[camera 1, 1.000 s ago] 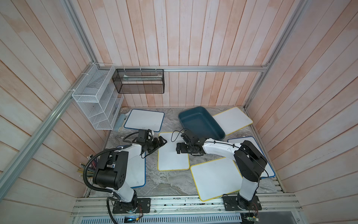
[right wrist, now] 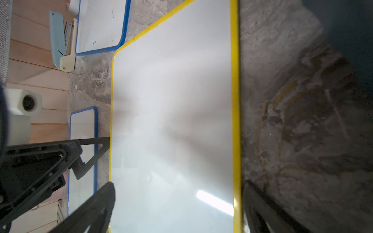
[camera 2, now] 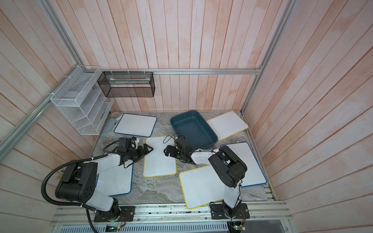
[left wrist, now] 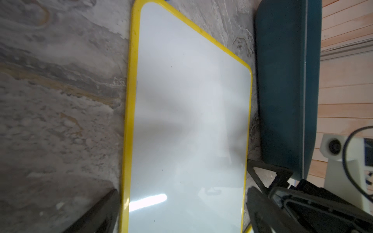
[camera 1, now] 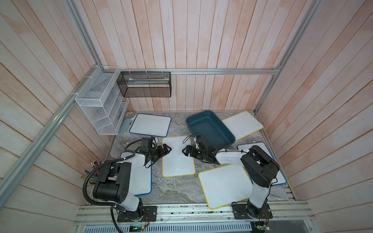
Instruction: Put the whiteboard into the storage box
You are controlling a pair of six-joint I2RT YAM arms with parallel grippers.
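A white whiteboard with a yellow rim lies flat on the table between my two arms. My left gripper stands at its left edge, open; the left wrist view shows that yellow edge near one of its fingers. Over the right part of the board, my right gripper is open too, and in the right wrist view the yellow edge runs beside a finger. Contact with the board cannot be told for either. Behind the right arm sits the dark teal storage box, its visible floor bare.
Other whiteboards lie around: blue-rimmed at the back left, left front and right, yellow-rimmed at the back right and front. A white wire rack stands left; a black mesh basket hangs behind.
The middle whiteboard has shifted slightly left and toward the back. My left gripper has edged left, and the right gripper has moved a little toward the back.
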